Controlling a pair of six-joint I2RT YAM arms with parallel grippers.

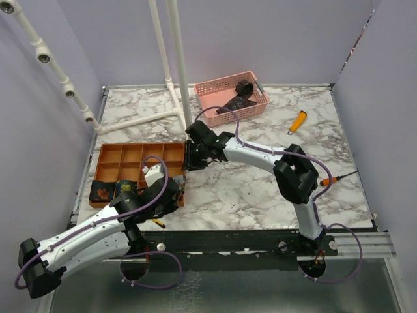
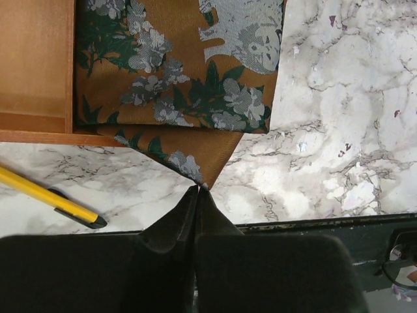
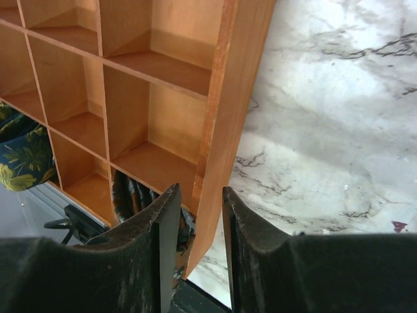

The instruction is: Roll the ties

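A brown tie with grey flowers and green leaves (image 2: 182, 72) lies folded at the corner compartment of the wooden organizer (image 2: 39, 135), overhanging its rim. My left gripper is shut at the tie's lower pointed end, the cloth tip pinched between its fingertips. At the organizer's right side wall (image 3: 220, 150) is my right gripper. Its fingers are slightly apart with that wall in the gap; whether they touch it is unclear. Two rolled ties, one black with orange flowers (image 1: 103, 191) and one dark with yellow-green leaves (image 1: 125, 187), sit in front-left compartments.
Several organizer compartments are empty. A yellow pen-like tool (image 2: 49, 197) lies before the organizer. At the back stands a pink basket (image 1: 212, 118) with dark cloth inside. Two orange-handled tools, one (image 1: 298, 122) behind the other (image 1: 329, 180), lie at right. The table's middle is clear.
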